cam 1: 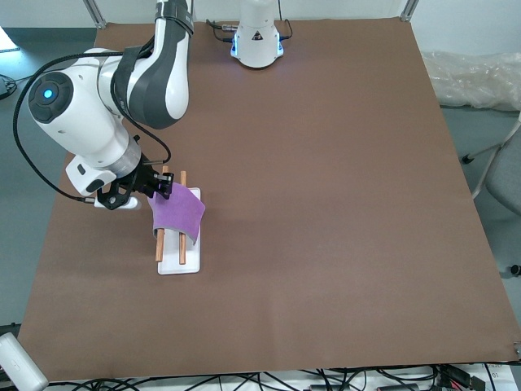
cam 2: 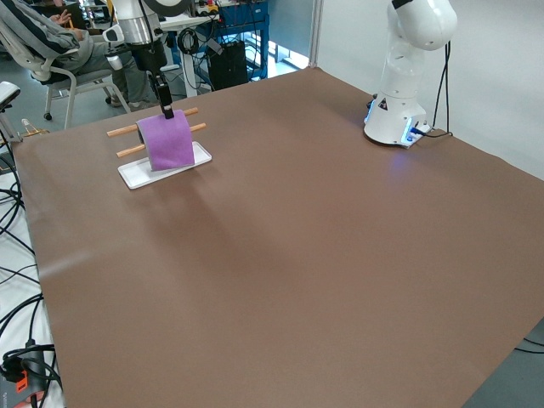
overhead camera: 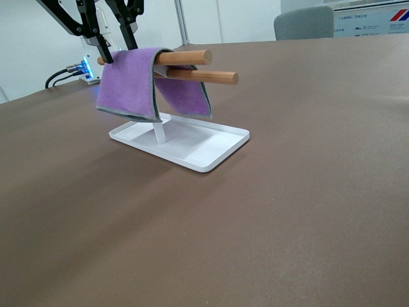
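Note:
A purple cloth with a grey hem drapes over two wooden rods of a rack on a white rectangular base, also at left of centre in the left view. My black gripper is right at the cloth's upper part, its two fingers apart and angled down over it. One fingertip meets the cloth's top edge in the top view; whether any cloth is between the fingers is unclear. In the right view the gripper hangs just over the cloth.
The brown table is clear around the rack. Cables and equipment line the near edge in the left view, and a grey chair is beside the table.

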